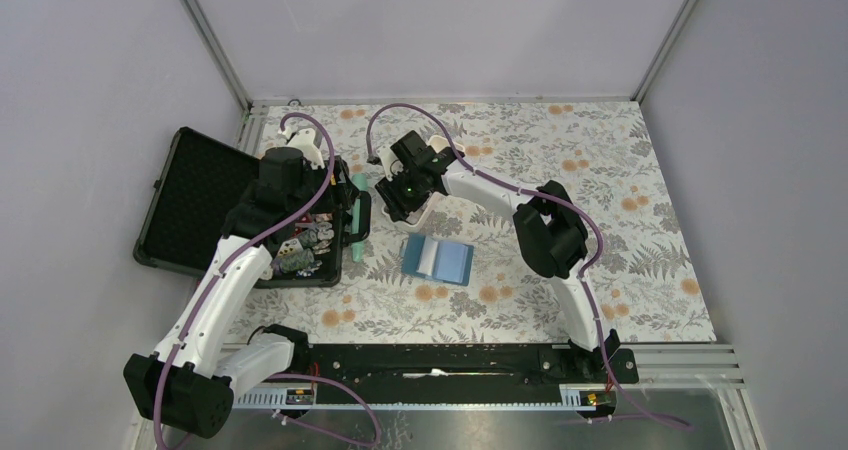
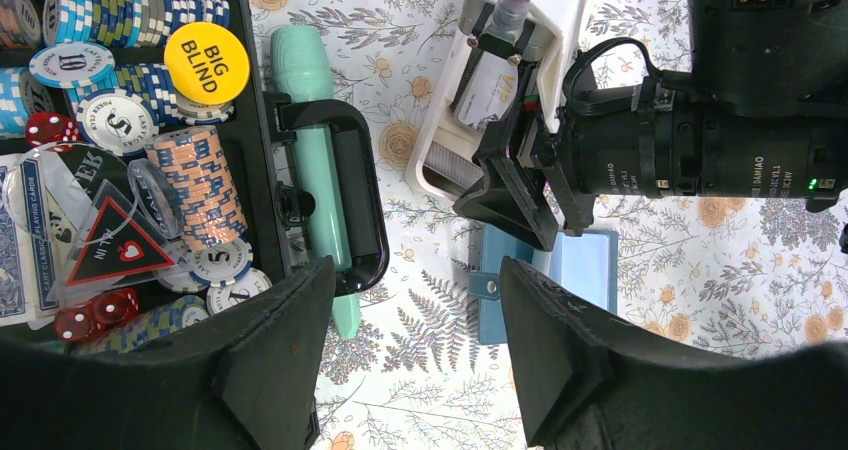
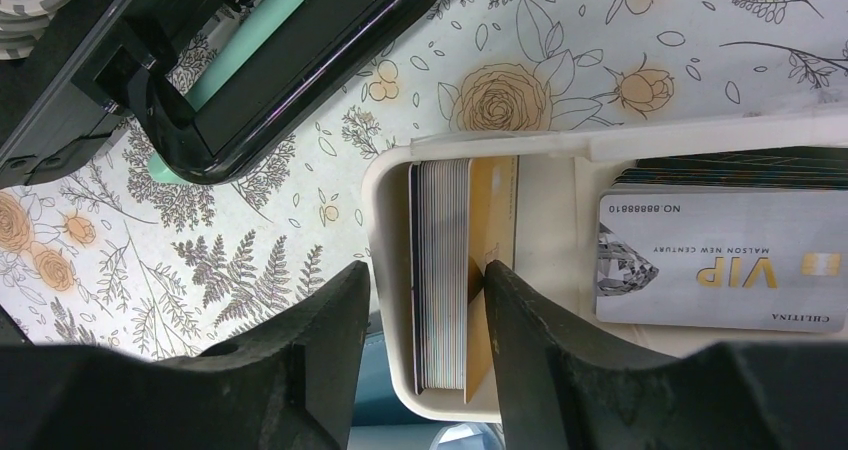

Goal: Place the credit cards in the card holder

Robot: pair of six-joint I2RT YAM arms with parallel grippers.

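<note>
A white tray (image 3: pixel 535 210) holds a stack of cards on edge (image 3: pixel 438 260), with a gold card at its side, and flat cards topped by a silver VIP card (image 3: pixel 720 255). My right gripper is over that tray's left end, fingers parted around the tray wall and upright stack, one fingertip at the gold card; whether it grips cannot be told. The blue card holder (image 1: pixel 452 262) lies open below the tray in the top view. My left gripper hangs open over the table, beside the poker case.
The open black poker case (image 1: pixel 192 195) with chips, dice and playing cards fills the left side. A green cylinder (image 2: pixel 318 190) lies under its handle (image 2: pixel 370 200). The table's right part is clear apart from my right arm.
</note>
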